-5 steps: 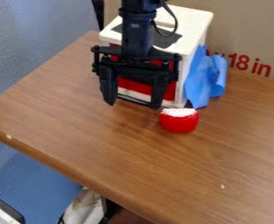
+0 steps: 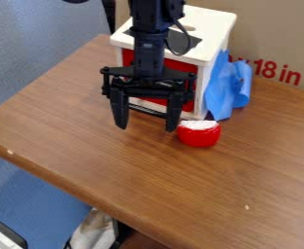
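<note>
My black gripper [image 2: 147,120] hangs open over the wooden table [image 2: 102,185] in the camera view, its two fingers wide apart with nothing visible between them. Just right of the right finger, on the table, is a small red round container [image 2: 198,137] with white on top. Behind the gripper stands a white box-like stand [image 2: 205,28] with a red front, partly hidden by my arm.
A crumpled blue item [image 2: 227,88] lies right of the white stand, before a cardboard panel [image 2: 278,39] with red print. The table's left and front-right areas are clear; its left edge drops to a blue floor.
The gripper has moved slightly down over the last second. The objects on the table have stayed where they were.
</note>
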